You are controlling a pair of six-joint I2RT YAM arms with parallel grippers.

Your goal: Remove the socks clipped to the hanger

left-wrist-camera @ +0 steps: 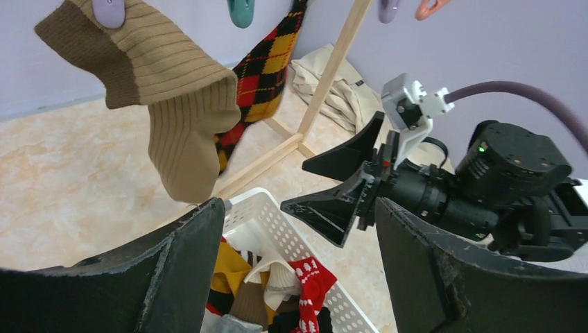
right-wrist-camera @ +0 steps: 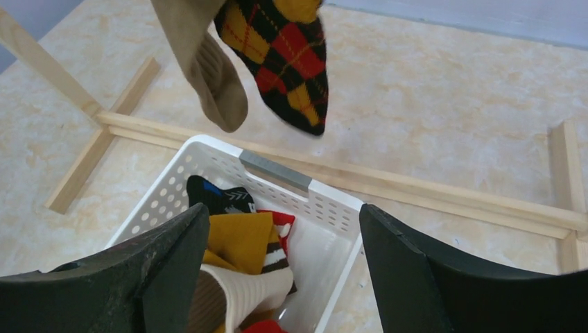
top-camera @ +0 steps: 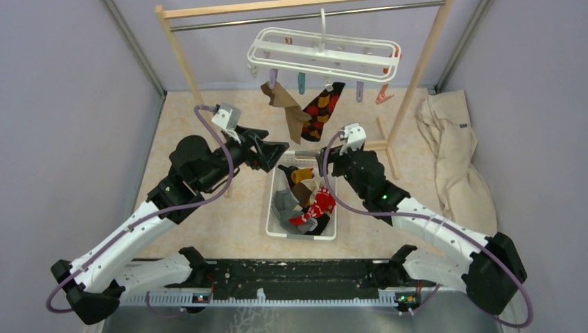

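Note:
Two socks hang from the white hanger (top-camera: 322,53): a brown ribbed sock (left-wrist-camera: 173,83) under a purple clip (top-camera: 273,78), and a red, black and yellow checkered sock (top-camera: 324,111) under a white clip. My left gripper (top-camera: 283,156) stands left of and below the brown sock, its fingers apart with nothing between them. To the right, my right gripper has its fingers spread and empty, below the checkered sock. In the right wrist view the checkered sock (right-wrist-camera: 295,69) hangs beyond the fingers, apart from them.
Below sits a white basket (top-camera: 269,220) with several socks in it, among them a red one (top-camera: 322,202). Wooden rack posts (top-camera: 416,83) rise on both sides. Empty clips, one teal (top-camera: 301,83), hang from the hanger. Beige cloth (top-camera: 454,159) lies at the right.

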